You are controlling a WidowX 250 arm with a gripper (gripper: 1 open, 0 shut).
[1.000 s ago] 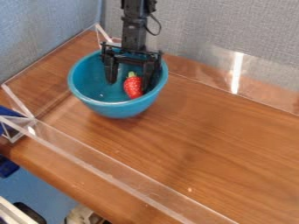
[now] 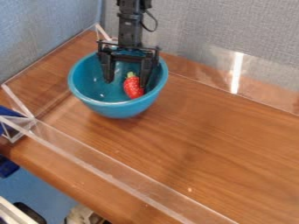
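A teal bowl (image 2: 93,94) stands on the wooden table at the back left, holding a red strawberry (image 2: 133,87) with a green top. My black gripper (image 2: 128,72) hangs from above into the bowl, its fingers spread open either side of the area above and behind the strawberry. The fingertips stand out dark against the teal inside of the bowl.
The wooden table (image 2: 216,149) is clear to the right and front. Grey padded walls rise behind and to the left, with clear low panels along the edges. A blue object with white straps sits at the left edge.
My gripper has shifted very slightly within the bowl over the last second. The bowl and strawberry look unmoved.
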